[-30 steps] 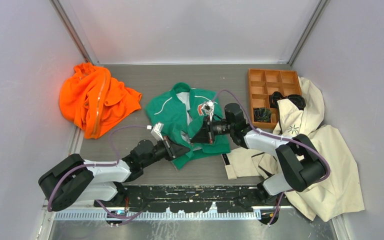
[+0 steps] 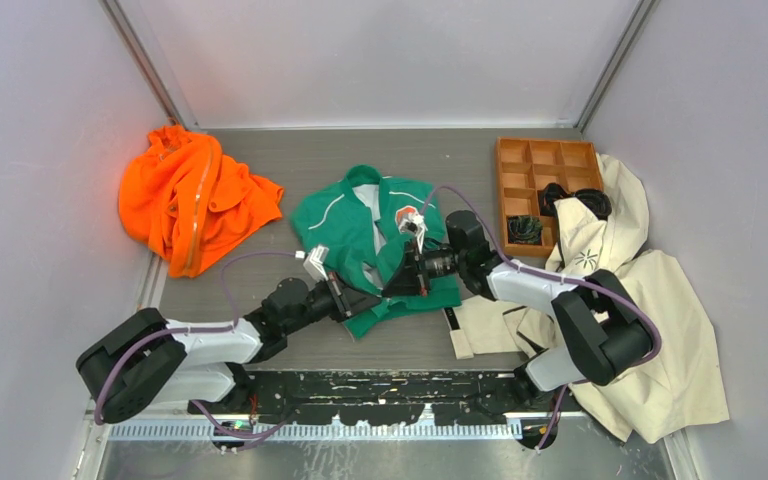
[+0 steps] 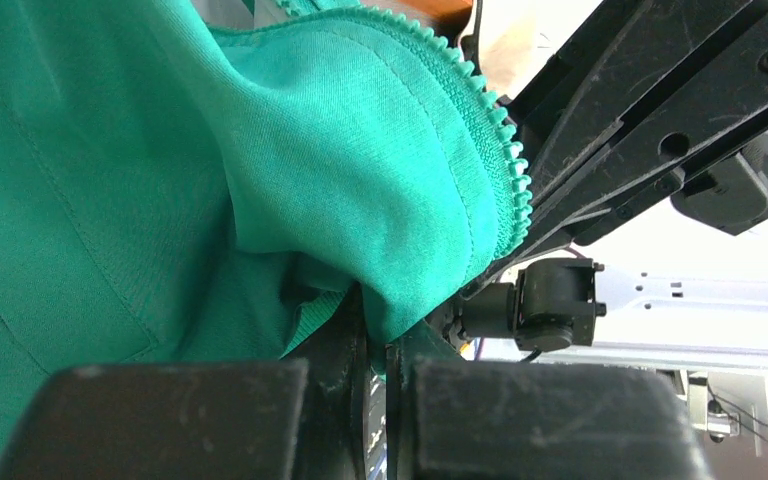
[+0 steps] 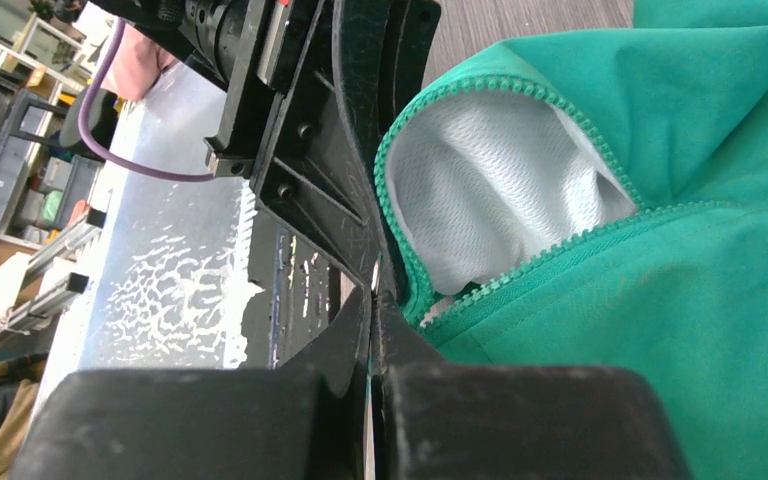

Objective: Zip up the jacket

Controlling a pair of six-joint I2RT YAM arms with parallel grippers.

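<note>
The green jacket (image 2: 338,228) lies open on the table, its collar toward the back and pale lining showing down the middle. At its lower front, my left gripper (image 2: 376,302) is shut on a fold of green cloth; in the left wrist view a toothed zipper edge (image 3: 513,165) curves above it. My right gripper (image 2: 388,292) is almost touching the left one. It is shut at the lower end of the toothed edge (image 4: 397,215), with a thin pale sliver (image 4: 376,274) at its fingertips. Exactly what its fingers pinch is largely hidden.
An orange garment (image 2: 195,200) is heaped at the left. To the right stand a compartmented wooden box (image 2: 516,180) holding dark bundles and a cream-coloured garment (image 2: 665,330), partly under the right arm. Bare table shows behind the jacket.
The right gripper has shifted slightly toward the front, closer to the left gripper. The left gripper has barely moved and the jacket's body lies where it was.
</note>
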